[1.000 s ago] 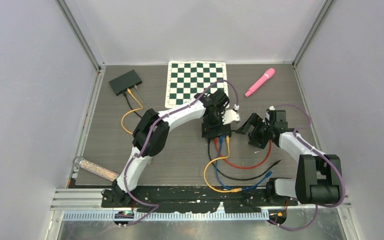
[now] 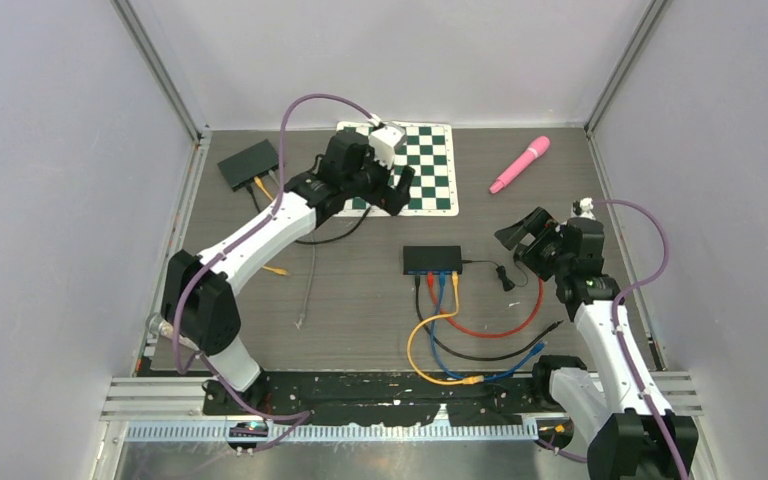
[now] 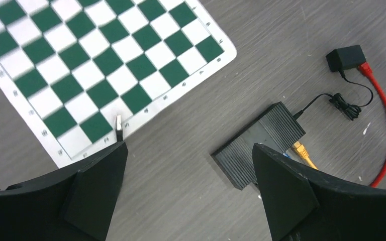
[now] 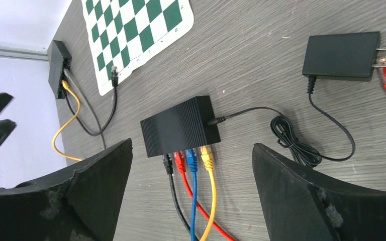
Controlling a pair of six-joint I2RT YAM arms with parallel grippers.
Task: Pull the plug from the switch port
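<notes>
The black switch (image 2: 431,258) sits centre-table with black, red, blue and yellow plugs (image 4: 207,158) along its near side and a power lead at its end. A second black box (image 2: 248,163) at back left has yellow, grey and black cables; a loose black plug (image 4: 114,75) lies by the checkerboard. My left gripper (image 2: 397,195) is open over the checkerboard, up-left of the switch. My right gripper (image 2: 518,234) is open above the table, right of the switch. Neither holds anything.
A checkerboard (image 2: 425,150) and a pink microphone (image 2: 520,163) lie at the back. A power adapter (image 4: 339,56) with coiled lead is right of the switch. Cables cover the table's front centre; walls bound the sides and back.
My left arm has risen away from the switch toward the back left, uncovering it. My right arm has drawn slightly back to the right and up.
</notes>
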